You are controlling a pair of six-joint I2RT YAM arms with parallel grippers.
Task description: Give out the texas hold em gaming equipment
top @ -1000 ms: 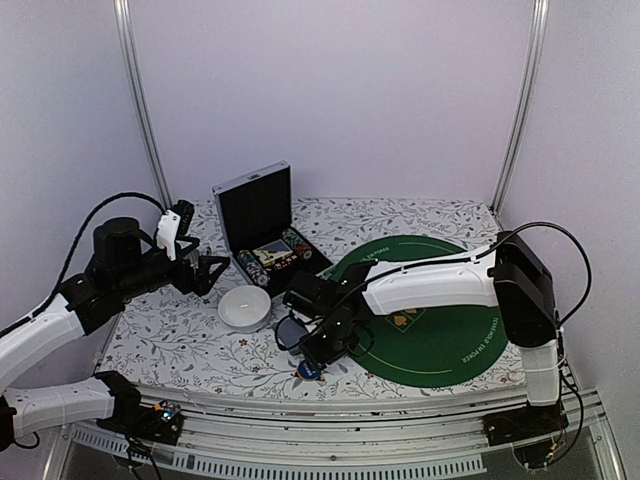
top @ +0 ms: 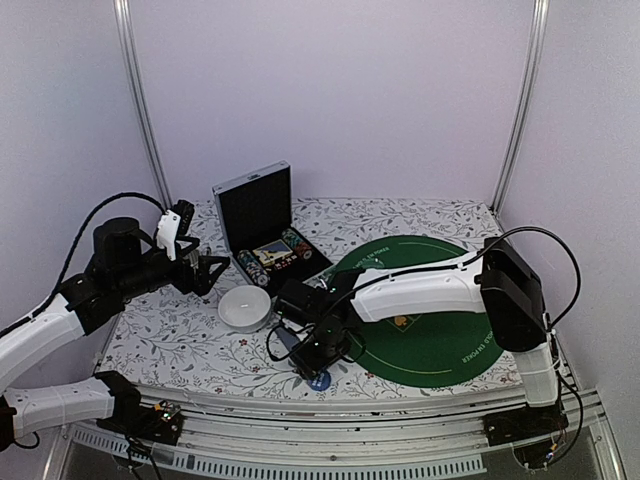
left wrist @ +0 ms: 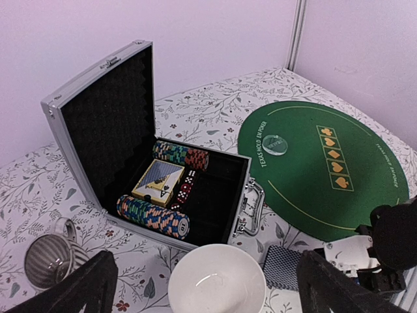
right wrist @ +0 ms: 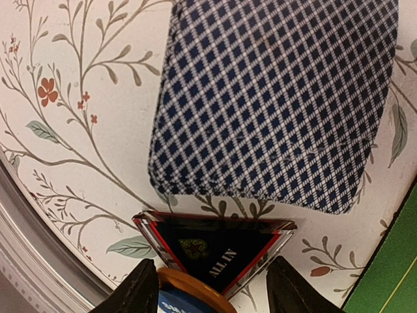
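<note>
My right gripper is open, low over the table's front edge. A round blue disc and an orange disc overlap between its fingers, nearer the left one, and cover part of the black triangular "ALL IN" marker (right wrist: 208, 246). Just beyond is a blue-checked card stack (right wrist: 273, 98). From above, the blue disc (top: 319, 381) shows below the right gripper (top: 312, 366). My left gripper hangs open and empty to the left of the white bowl (left wrist: 218, 277). Chips (left wrist: 153, 215), a card deck (left wrist: 158, 180) and red dice (left wrist: 185, 190) sit in the open case (left wrist: 212, 195).
The green poker mat (left wrist: 306, 189) fills the table's right side, with a clear round piece (left wrist: 274, 145) on it; my right arm crosses above. A ribbed metal mug (left wrist: 52, 261) stands left of the case. Patterned tabletop lies free at the back.
My right arm has shifted slightly left. The blue disc, seen under the gripper a second ago and mostly hidden after, now shows a little lower and to the right. The left arm stays still.
</note>
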